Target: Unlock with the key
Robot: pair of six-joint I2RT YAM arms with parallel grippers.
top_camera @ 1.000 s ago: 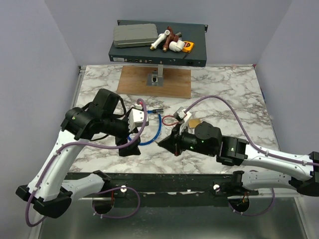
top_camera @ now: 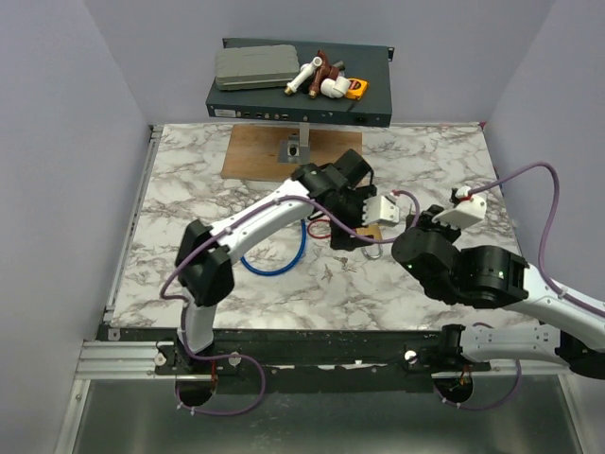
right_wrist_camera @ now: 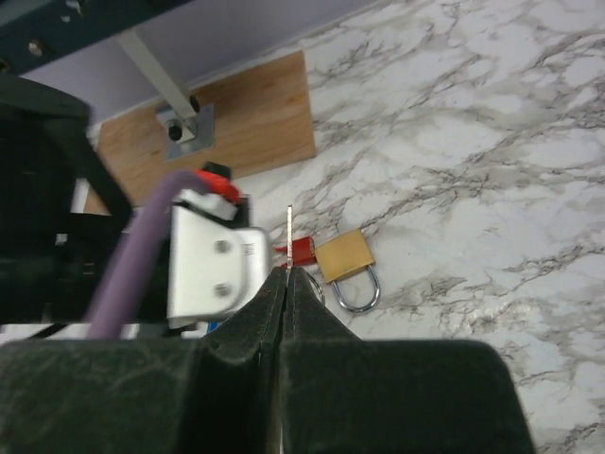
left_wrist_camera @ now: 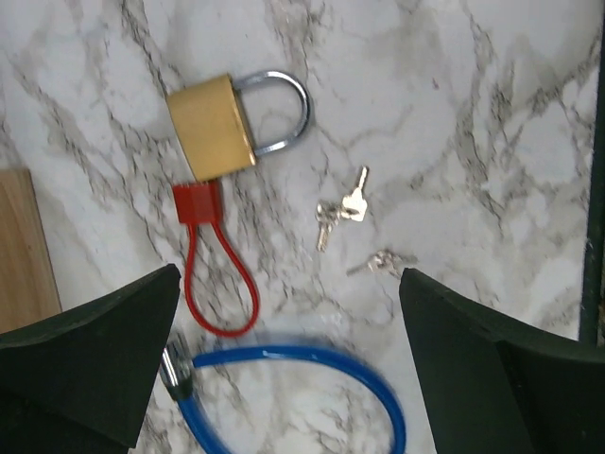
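Observation:
In the left wrist view a brass padlock (left_wrist_camera: pixel 210 128) lies on the marble table beside a red tag with a loop (left_wrist_camera: pixel 197 202), several silver keys (left_wrist_camera: pixel 354 203) below it. My left gripper hangs open above them, nothing between its fingers. My right gripper is shut, with a thin pale strip standing up at its tips in the right wrist view; I cannot tell what it is. The padlock (right_wrist_camera: pixel 343 253) lies beyond it, near the left arm.
A blue cable loop (top_camera: pixel 269 271) lies left of the keys. A wooden board (top_camera: pixel 248 151) with a metal post sits at the back, under a dark shelf (top_camera: pixel 284 112) holding tools. The table's right part is clear.
My left arm has swung right and inward, over the padlock and keys. My right arm has moved right, away from the middle.

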